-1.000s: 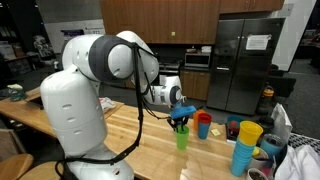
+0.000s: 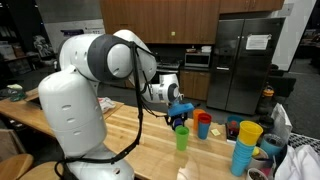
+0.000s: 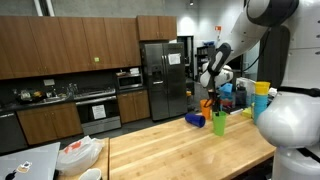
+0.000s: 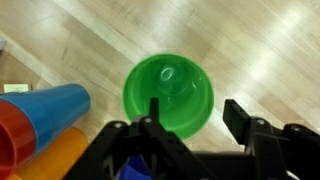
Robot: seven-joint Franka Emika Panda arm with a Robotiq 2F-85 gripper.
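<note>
A green cup stands upright on the wooden table, and in the second exterior view the same green cup shows near the right side. From the wrist I look down into the open green cup, its bottom visible. My gripper has its fingers apart, with the cup's near rim seen between and below them. In the first exterior view the gripper is just above the cup. No object is visibly held between the fingers.
Beside the green cup in the wrist view lie a blue cup and an orange cup. Stacked yellow and blue cups stand to the right, with other containers close by. Bare table stretches away on the other side.
My gripper has risen slightly from the green cup's rim, where it was about a second ago. The cup has stayed on the table in about the same place.
</note>
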